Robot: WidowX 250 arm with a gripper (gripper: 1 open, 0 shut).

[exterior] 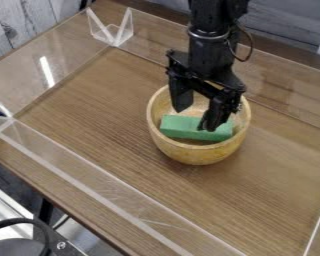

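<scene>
My black gripper (203, 96) hangs over a round yellow bowl (190, 153), its fingers reaching down into the bowl's rim area. A green block (184, 128) lies inside the bowl, partly behind the fingers. The fingers look spread, but whether anything is between them is hard to tell.
A clear plastic container (111, 29) stands at the back left. The wooden table (83, 120) is mostly clear around the bowl. A black cable and other dark items lie off the table at the lower left.
</scene>
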